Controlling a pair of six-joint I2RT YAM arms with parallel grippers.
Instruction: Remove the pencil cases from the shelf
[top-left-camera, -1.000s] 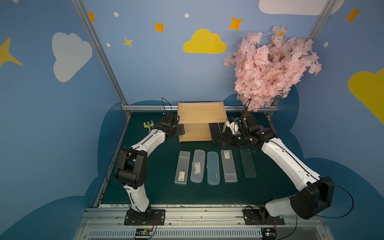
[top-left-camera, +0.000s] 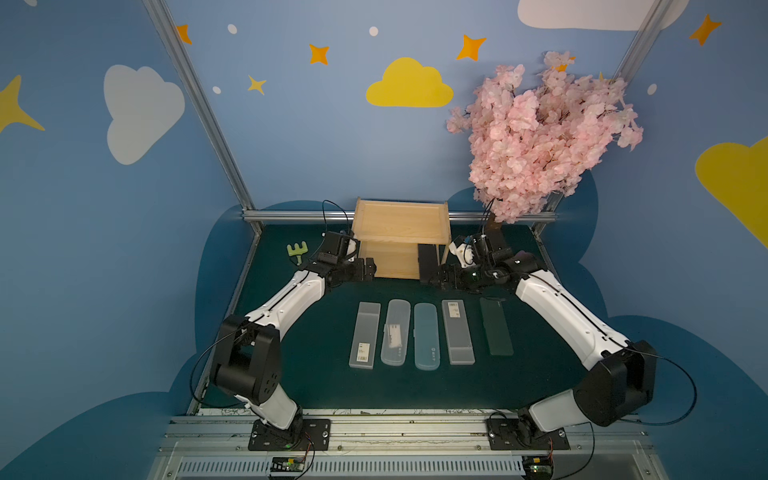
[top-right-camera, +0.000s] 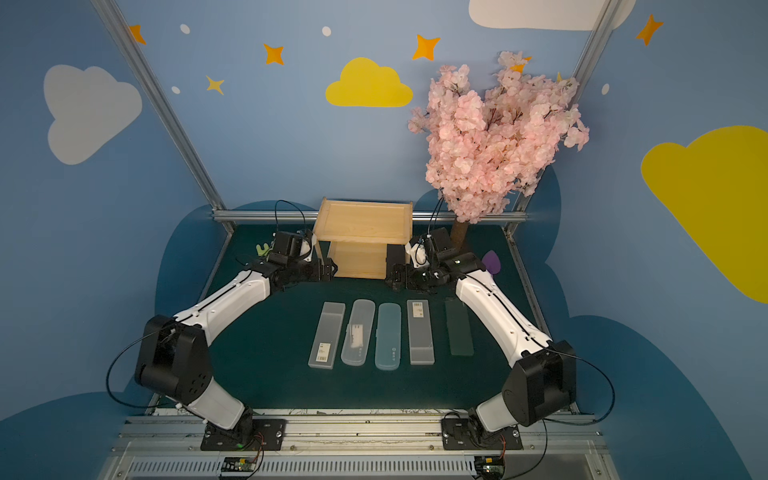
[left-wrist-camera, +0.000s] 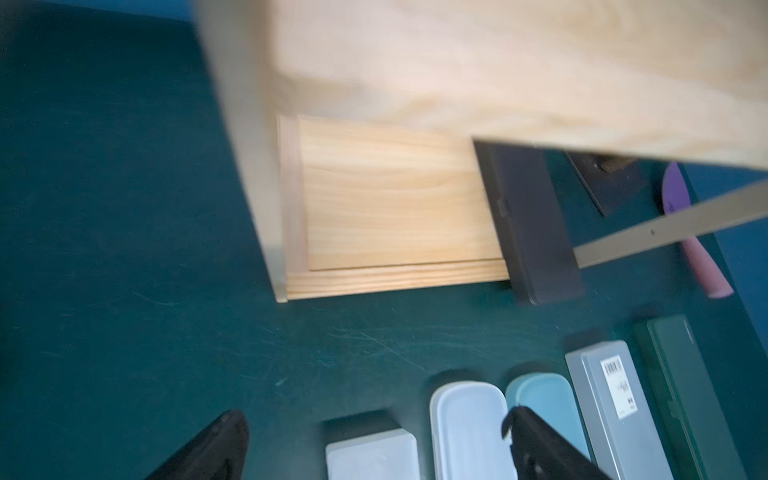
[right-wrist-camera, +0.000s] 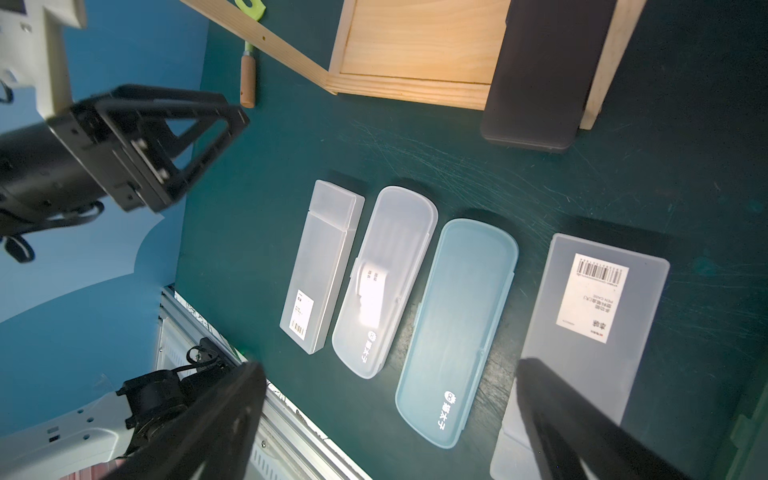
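A dark pencil case (right-wrist-camera: 540, 68) lies in the lower level of the wooden shelf (top-left-camera: 400, 220), at its right side. Five pencil cases lie in a row before the shelf: clear (right-wrist-camera: 317, 264), clear rounded (right-wrist-camera: 384, 280), blue (right-wrist-camera: 457, 328), grey (right-wrist-camera: 600, 312) and dark green (top-left-camera: 497, 328). My left gripper (top-left-camera: 365, 269) stands open at the shelf's front left, empty. My right gripper (top-left-camera: 449, 277) is open at the front right, above the row's right part, with nothing held.
A green rake (top-left-camera: 297, 249) lies left of the shelf. A blossom tree (top-left-camera: 536, 136) stands back right, a purple tool (left-wrist-camera: 676, 188) near it. The mat's left side is free.
My left gripper has shifted right and toward the front, and its arm has swung. The right arm moved slightly leftward. The shelf shifted slightly back and left within the last second.
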